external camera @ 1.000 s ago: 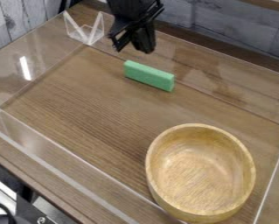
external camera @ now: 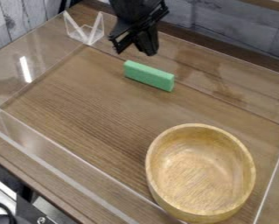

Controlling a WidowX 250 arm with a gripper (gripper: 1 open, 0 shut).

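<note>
My black gripper [external camera: 133,43] hangs at the top centre of the camera view, just above and behind a green rectangular block [external camera: 149,75] that lies flat on the wooden table [external camera: 83,122]. The gripper looks shut, with nothing visible between its fingers. A large round pale wooden bowl [external camera: 200,171] sits at the lower right.
A clear plastic object [external camera: 86,30] stands at the back left near the wall. Dark cables [external camera: 2,212] lie beyond the table's lower-left edge. The middle and left of the table are clear.
The gripper has shifted very slightly; the block and bowl are where they were.
</note>
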